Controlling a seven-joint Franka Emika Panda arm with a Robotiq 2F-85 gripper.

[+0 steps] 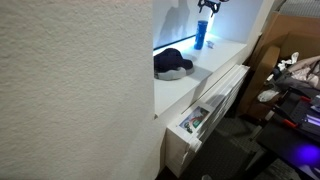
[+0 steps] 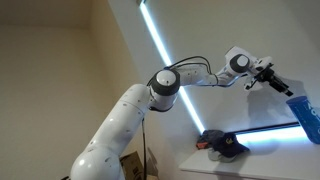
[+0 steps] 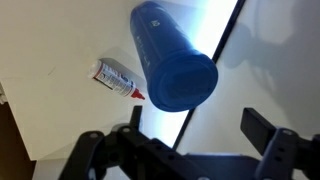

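Note:
A tall blue cylinder (image 1: pixel 201 35) stands on the white ledge in exterior view 1. Just above it hangs my gripper (image 1: pixel 209 8), small and dark there. From exterior view 2, the gripper (image 2: pixel 282 80) appears up and to the left of the blue cylinder (image 2: pixel 304 115), apart from it. The wrist view looks down on the rounded end of the blue cylinder (image 3: pixel 182 80), which lies beyond the fingers. My gripper is open, its fingers wide apart with nothing between them.
A small white bottle with a red tip (image 3: pixel 116 78) lies beside the cylinder. Dark caps (image 1: pixel 172 64) occupy the ledge's near end. Below, a drawer (image 1: pixel 193 125) stands open with small items inside. The wall with its light strip (image 2: pixel 170 55) runs close behind.

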